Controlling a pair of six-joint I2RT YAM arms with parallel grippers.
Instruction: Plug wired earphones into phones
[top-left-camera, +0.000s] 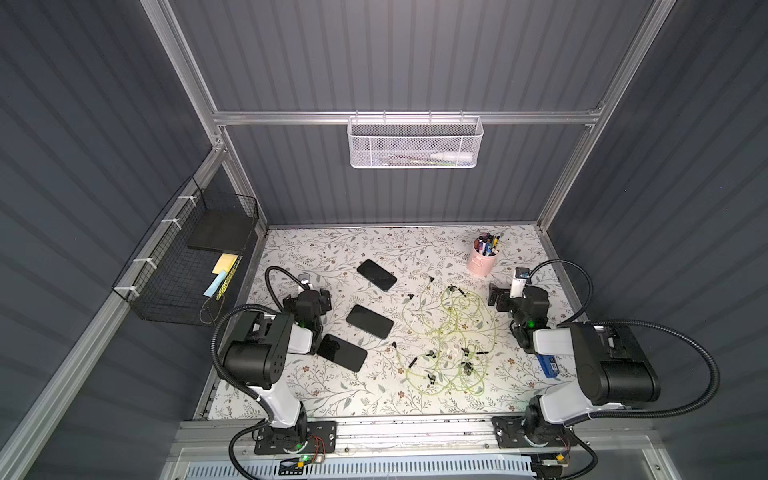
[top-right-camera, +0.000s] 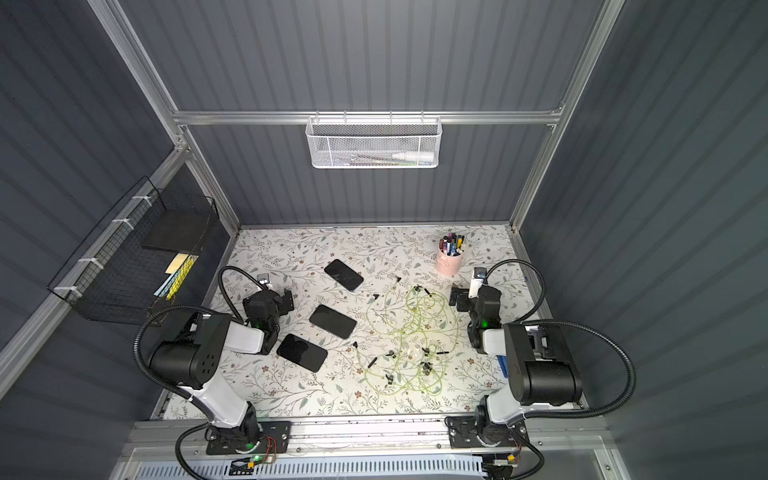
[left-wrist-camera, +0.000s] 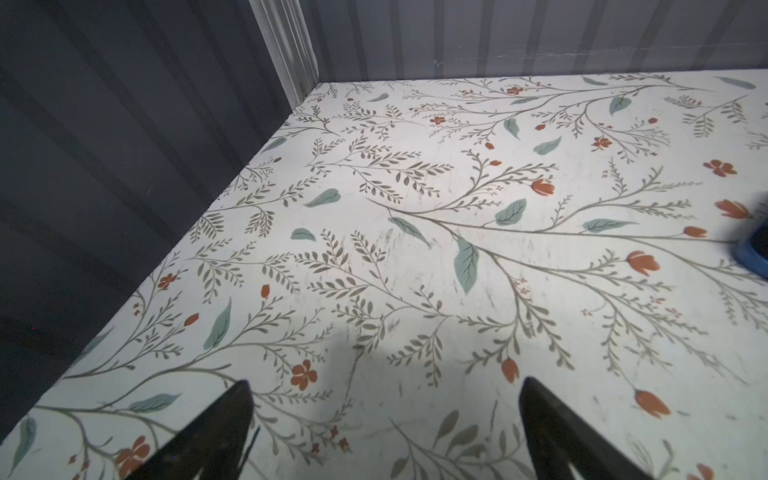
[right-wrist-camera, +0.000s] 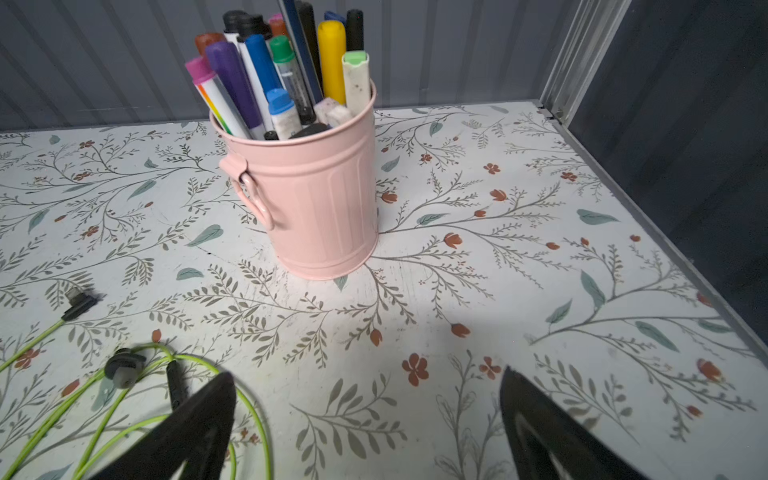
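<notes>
Three dark phones lie flat on the left half of the floral table: a back phone (top-left-camera: 377, 274), a middle phone (top-left-camera: 369, 321) and a front phone (top-left-camera: 342, 352). Yellow-green wired earphones (top-left-camera: 442, 328) with black buds and plugs spread in a loose tangle right of the phones; no cord reaches a phone. My left gripper is open over bare table, left of the phones. Open too, my right gripper is at the tangle's right side with nothing between its fingers. Some cord (right-wrist-camera: 144, 376) shows near its left finger.
A pink bucket of markers (right-wrist-camera: 320, 200) stands behind my right gripper. A blue object (top-left-camera: 548, 365) lies partly under the right arm. A white wire basket (top-left-camera: 416, 148) hangs on the back wall, a black one (top-left-camera: 184, 272) on the left. The back table area is mostly clear.
</notes>
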